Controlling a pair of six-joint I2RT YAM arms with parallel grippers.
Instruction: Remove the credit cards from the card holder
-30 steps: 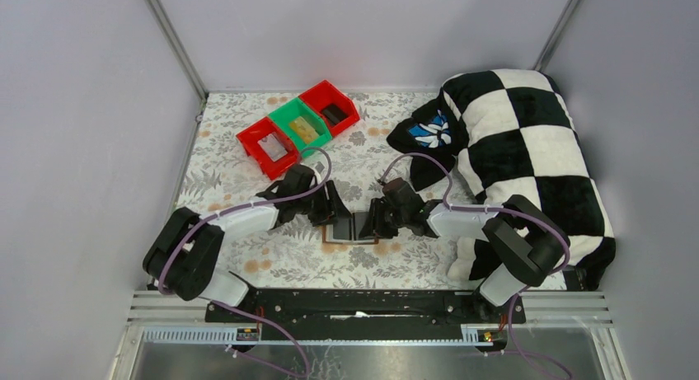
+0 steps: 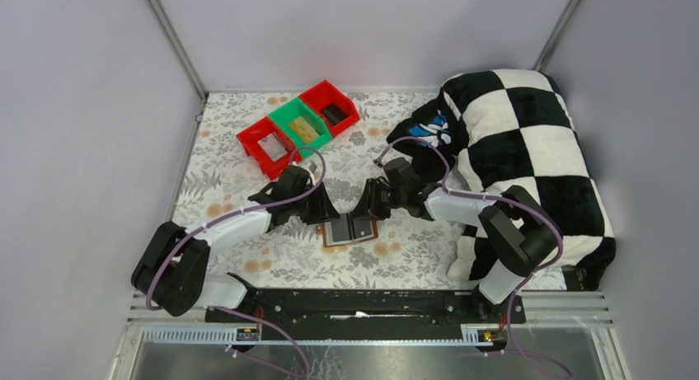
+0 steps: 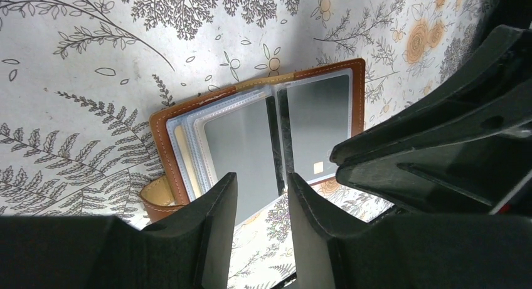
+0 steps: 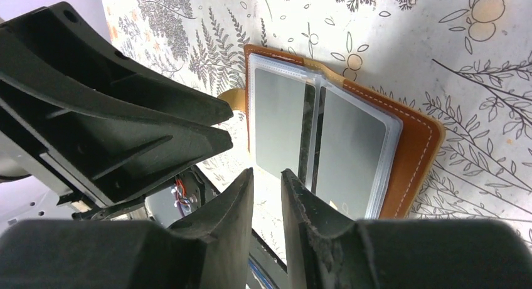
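Note:
The brown card holder (image 2: 349,228) lies open flat on the floral surface at the front middle, with clear sleeves on both halves; in the left wrist view a stack of sleeves (image 3: 238,145) fills its left half, a cream edge showing among them. My left gripper (image 2: 324,208) is over the holder's left side; in its view the fingertips (image 3: 227,183) are slightly apart above the sleeves. My right gripper (image 2: 363,200) is over the right side; its fingertips (image 4: 243,182) are also slightly apart, above the holder (image 4: 414,151). I see nothing held in either.
Red bins (image 2: 255,136) and a green bin (image 2: 288,108) with items inside stand at the back left. A checkered cushion (image 2: 526,149) and dark cloth fill the right side. The surface between bins and holder is clear.
My right gripper has moved up and left in the top view, uncovering more of the holder. My left arm's base links have shifted toward the front, its gripper only slightly.

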